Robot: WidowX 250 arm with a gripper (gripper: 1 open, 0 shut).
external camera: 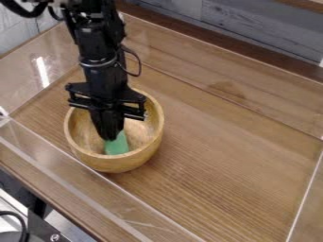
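A wooden bowl (139, 153) sits on the table toward the left front, with a green object (117, 146) inside it. My black gripper (109, 129) reaches down from above into the bowl, its tips over the green object, which it partly hides. The fingers look close together; whether anything is between them is hard to see.
The wooden table (233, 161) is clear to the right of and behind the bowl. A grey wall (240, 33) runs along the back. Dark cables hang beyond the table's edge at the bottom left.
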